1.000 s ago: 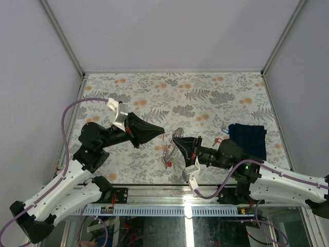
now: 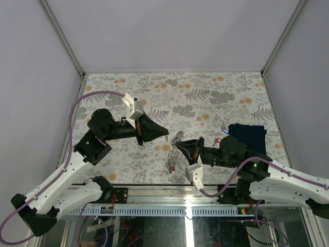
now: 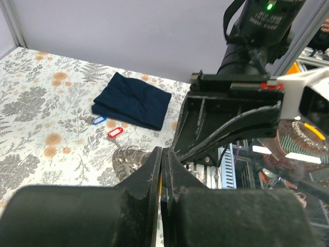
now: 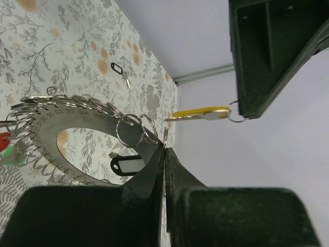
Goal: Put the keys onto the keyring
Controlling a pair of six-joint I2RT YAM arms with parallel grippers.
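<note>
My left gripper (image 2: 167, 135) is shut, with the small wire ring of a yellow key (image 4: 200, 111) at its fingertips; the right wrist view shows that key sticking out sideways. My right gripper (image 2: 178, 143) is shut on the curved metal keyring (image 4: 105, 123), which carries many small wire rings. Two of those loops (image 4: 129, 131) stand just beside the right fingertips. The yellow key's tip is close to them but apart. From the left wrist, the keyring (image 3: 123, 160) is partly hidden behind the left fingers.
A folded dark cloth (image 2: 249, 138) lies at the right of the patterned table. Beside it are a blue tag (image 3: 98, 120) and a red tag (image 3: 115, 132). In the right wrist view, a black tag with a key (image 4: 117, 68) and another black tag (image 4: 127, 165) show beyond the keyring.
My left gripper has moved slightly right with the yellow key, and its wrist has turned. The right gripper and keyring have shifted slightly right and down in the top view.
</note>
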